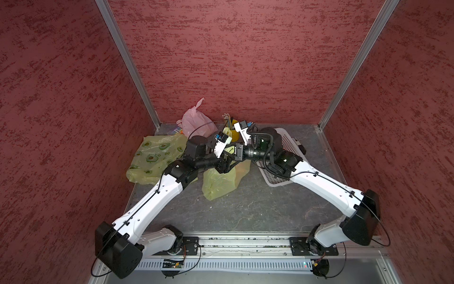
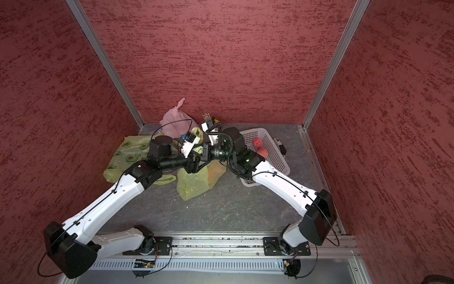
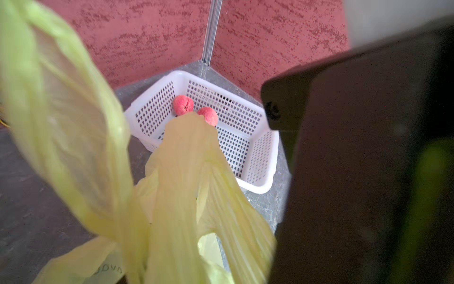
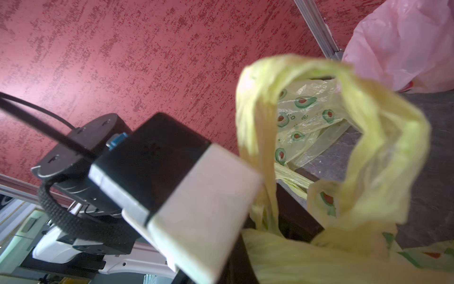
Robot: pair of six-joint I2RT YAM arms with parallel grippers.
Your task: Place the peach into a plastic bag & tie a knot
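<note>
The yellow-green plastic bag [image 1: 221, 183] hangs below the spot where my two grippers meet. A peach-coloured patch [image 2: 216, 169] shows through its side. My left gripper [image 1: 232, 158] is open close around the gathered neck, its dark finger [image 3: 364, 170] filling the right of the left wrist view. My right gripper [image 2: 202, 152] is shut on the bag's neck; its exact grip is hidden by plastic and the left gripper. A handle loop [image 4: 387, 156] stands up beside the fingers in the right wrist view. Two pinkish peaches [image 3: 183, 105] lie in the white basket [image 3: 272, 161].
A flat avocado-print bag [image 1: 153, 156] lies at the left. Behind it sit a pink bag [image 1: 196, 118] and a yellow cup [image 1: 235, 134] with pens. A dark object [image 2: 281, 145] lies right of the basket. The table front [image 1: 264, 210] is clear.
</note>
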